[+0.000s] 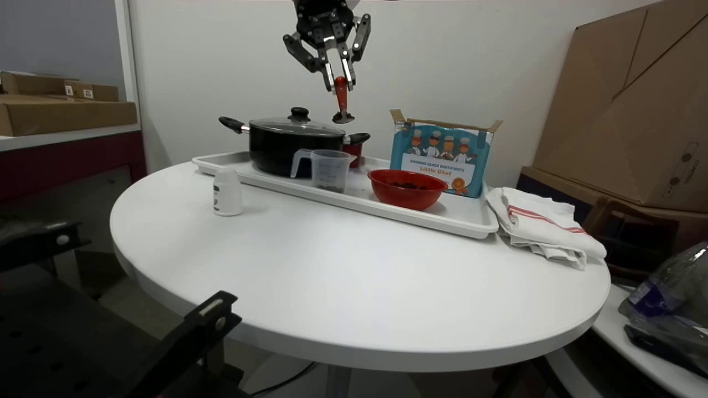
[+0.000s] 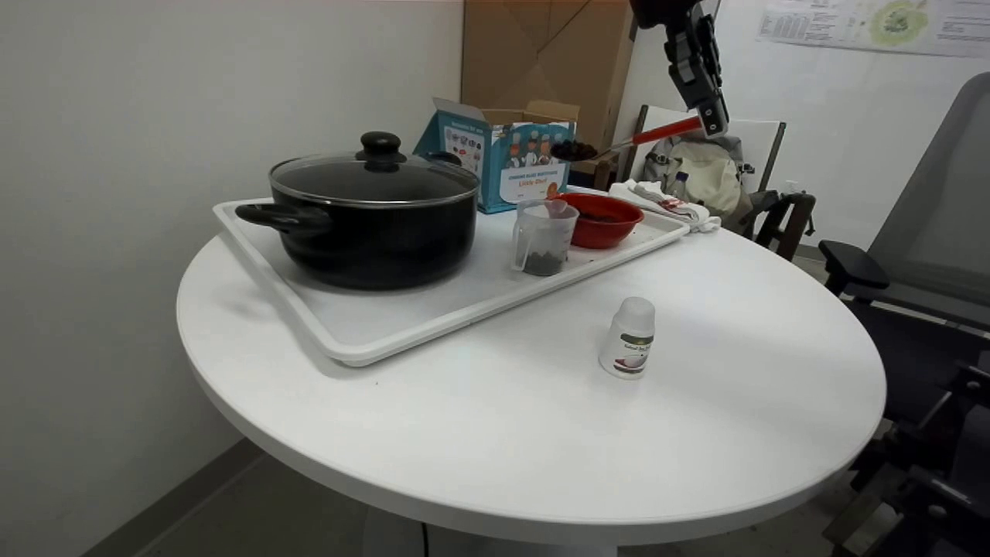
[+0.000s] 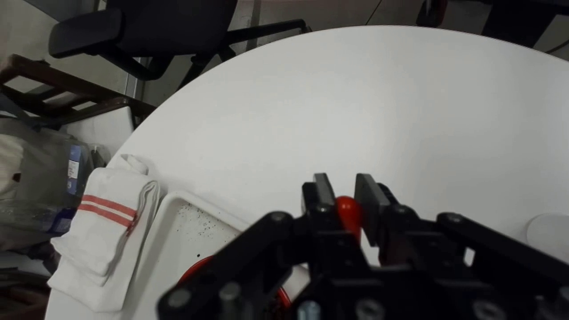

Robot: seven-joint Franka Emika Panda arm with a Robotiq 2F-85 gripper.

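Observation:
High above the table, my gripper (image 1: 339,87) is shut on the red handle (image 1: 342,98) of a spoon. In exterior view 2 the spoon's bowl (image 2: 575,152) carries a heap of dark, bean-like pieces, with the handle sloping up to the gripper (image 2: 712,128). The wrist view shows the red handle end (image 3: 349,211) between the fingers. Below, a red bowl (image 1: 406,188) with dark contents sits on the white tray (image 1: 458,222). Beside it stands a clear measuring cup (image 2: 545,232) with dark pieces at its bottom. The spoon's bowl is hidden in the wrist view.
A lidded black pot (image 2: 380,227) fills the tray's other end. Behind the bowl stands a blue box (image 1: 439,156). A white bottle (image 2: 631,339) stands on the table, and a folded towel (image 1: 541,222) lies by the tray. The table's front (image 1: 371,285) is clear.

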